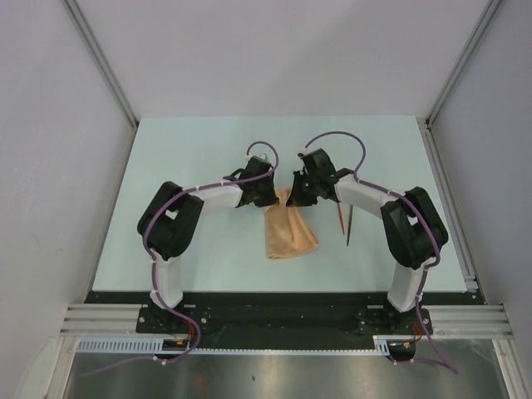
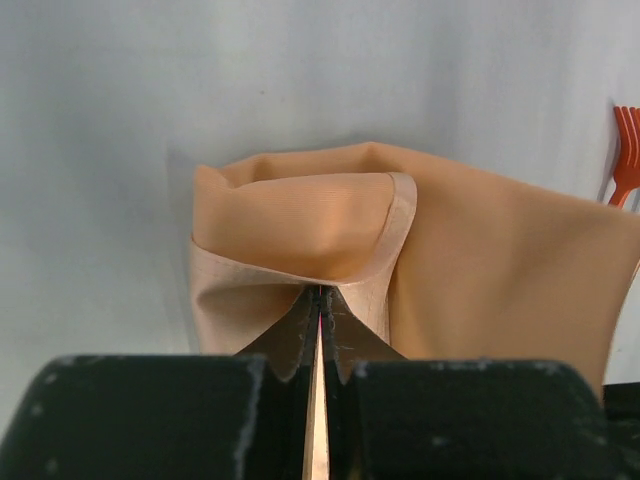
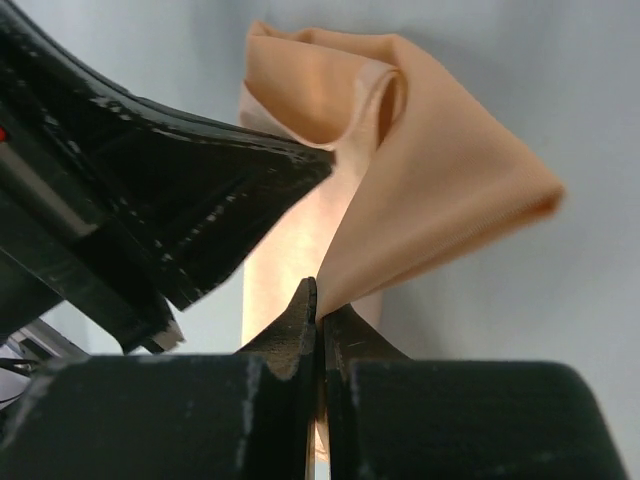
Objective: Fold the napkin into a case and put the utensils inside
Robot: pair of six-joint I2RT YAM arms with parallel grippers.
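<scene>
An orange-tan napkin [image 1: 287,233] lies at the table's middle, its far part lifted and folded between my two arms. My left gripper is shut on the napkin's folded edge near its left side. On the other side, my right gripper is shut with a raised part of the napkin [image 3: 420,210] pinched at its fingertips. To the right of the napkin lie a red fork [image 2: 627,155], seen in the left wrist view, and a dark slim utensil [image 1: 349,226]; the right arm hides part of them in the top view.
Both arms meet closely over the napkin; the left gripper's body [image 3: 170,190] fills the left of the right wrist view. The white table [image 1: 191,141] is bare at the back and on the left.
</scene>
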